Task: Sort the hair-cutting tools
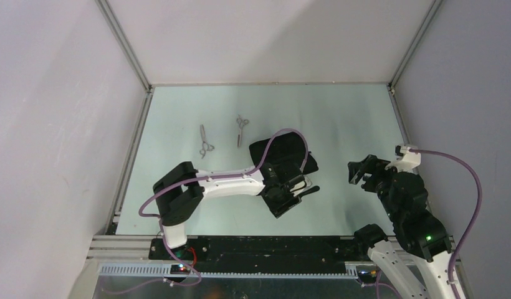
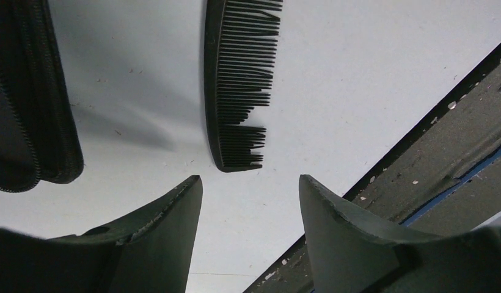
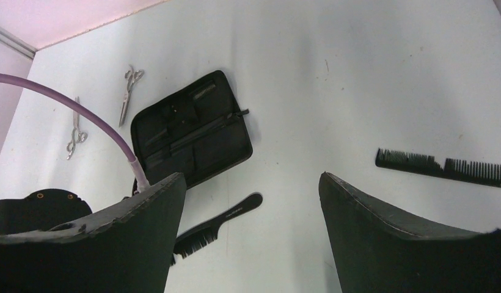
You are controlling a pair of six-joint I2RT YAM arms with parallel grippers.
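A black handled comb [image 1: 310, 191] lies on the table in front of the black zip case [image 1: 308, 163]. My left gripper is open with nothing between its fingers; the toothed end of the comb [image 2: 214, 101] lies just beyond its fingertips. Spread open too, my right gripper hangs empty over the table's right side. A second black comb [image 3: 440, 168] without a handle shows at right in the right wrist view. Two silver scissors lie at the back left: one pair [image 1: 239, 131], and beside it another [image 1: 204, 140]. The case lies open, its pockets showing.
Across the case and table runs the left arm's purple hose [image 1: 228, 176], with the arm hiding part of the case. The table's front edge [image 2: 419, 140] runs close to the left gripper. Free table lies at the back right and front left.
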